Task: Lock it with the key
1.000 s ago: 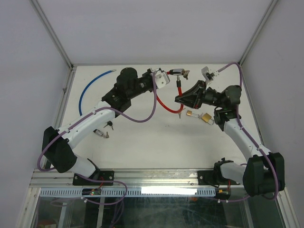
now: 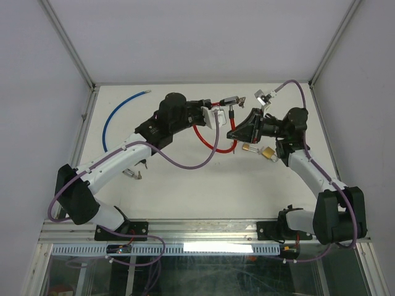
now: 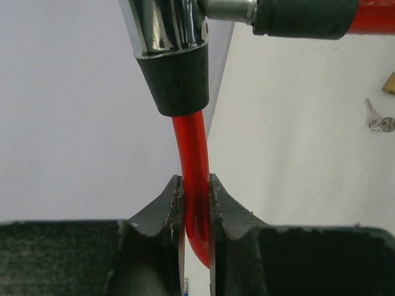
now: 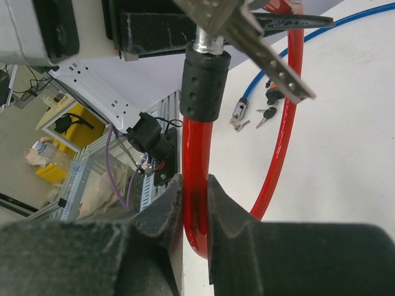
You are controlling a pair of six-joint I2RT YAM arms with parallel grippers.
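A red cable lock (image 2: pixel 216 148) hangs in a loop between the two arms. My left gripper is shut on the red cable just below the chrome lock body (image 3: pixel 166 28). My right gripper grips the cable's other end, below a black sleeve (image 4: pixel 205 85). The sleeve's silver pin (image 3: pixel 231 9) meets the lock body's side; how deep it sits cannot be told. From above, a key (image 2: pixel 241 103) shows at the right end of the body. A blurred metal key piece (image 4: pixel 271 58) crosses close to the right camera.
To the left lies a blue cable lock (image 2: pixel 106 126), with a dark key (image 2: pixel 143 162) near its end. Padlocks (image 2: pixel 270 153) lie under the right arm. The table's front middle is clear.
My left gripper has moved slightly right and turned. The right arm has shifted slightly, and the lock body has tilted a little. Both grippers still hold the red cable.
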